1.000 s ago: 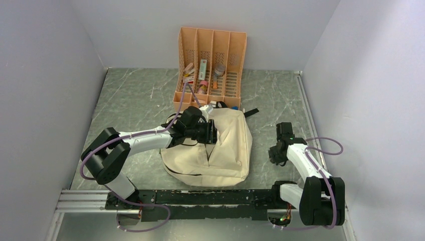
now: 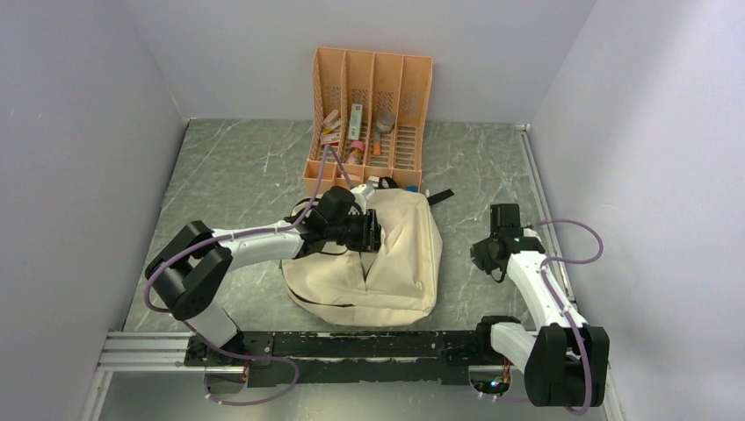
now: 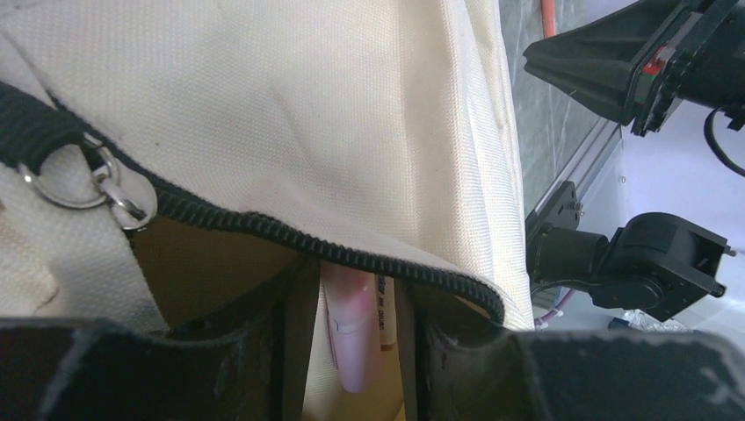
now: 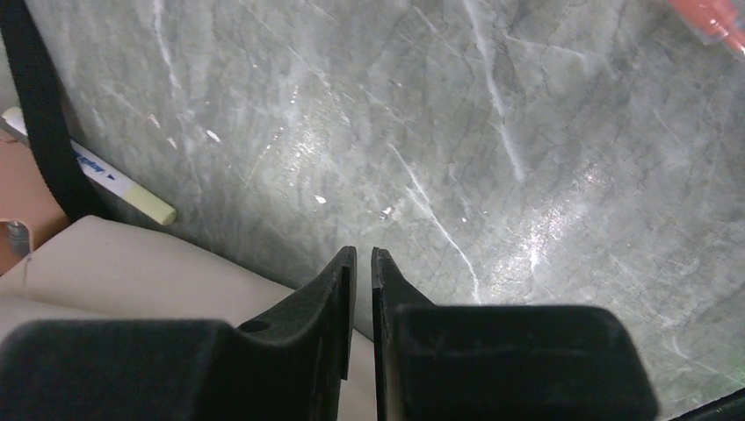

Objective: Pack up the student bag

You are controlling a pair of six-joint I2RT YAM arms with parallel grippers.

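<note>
The cream bag (image 2: 404, 254) lies on the table in the middle, its opening edged with a black zipper (image 3: 290, 232). Over that opening, my left gripper points down with its fingers apart. Between and beyond them, a pink tube (image 3: 354, 338) and a thin brown-and-white stick (image 3: 386, 311) show inside the bag; a gap separates the fingers from the tube. Right of the bag, my right gripper hangs over bare table, slightly open with a narrow empty gap between its tips.
Behind the bag stands an orange rack (image 2: 373, 96) with stationery in its slots. A pale marker (image 4: 123, 184) lies near a black strap (image 4: 44, 123). A red object (image 4: 712, 17) shows at a corner. Table on both sides of the bag is clear.
My right arm has shifted slightly toward the back of the table, and its gripper with it. The left arm and the bag look unchanged.
</note>
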